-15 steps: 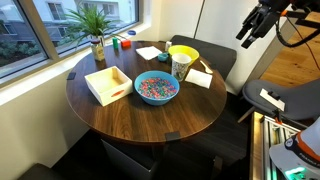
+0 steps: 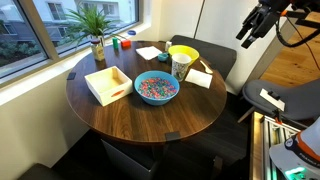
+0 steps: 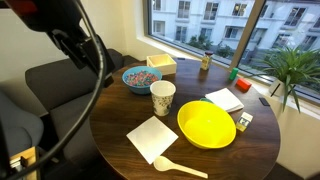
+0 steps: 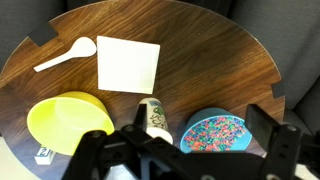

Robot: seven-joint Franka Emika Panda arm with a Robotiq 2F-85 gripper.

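Note:
My gripper hangs high over the table's edge, well clear of everything on it. In the wrist view its dark fingers (image 4: 88, 152) stand wide apart, open, with nothing held between them. Below lie a blue bowl (image 2: 157, 101) full of small coloured pieces, a patterned white cup (image 3: 163, 98) standing upright, and an empty yellow bowl (image 3: 205, 126). A white square napkin (image 4: 127, 65) lies flat beside a white spoon (image 4: 66, 53). Exterior view 2 shows the arm (image 3: 60, 35) large and close at the left; its fingertips cannot be made out clearly there.
A pale open box (image 2: 108, 86) sits toward the window side of the round table (image 2: 140, 123). A potted plant (image 2: 93, 25), a green item (image 3: 233, 73) and a red one (image 3: 243, 84) stand at the far edge. Bare wood lies in front of the blue bowl.

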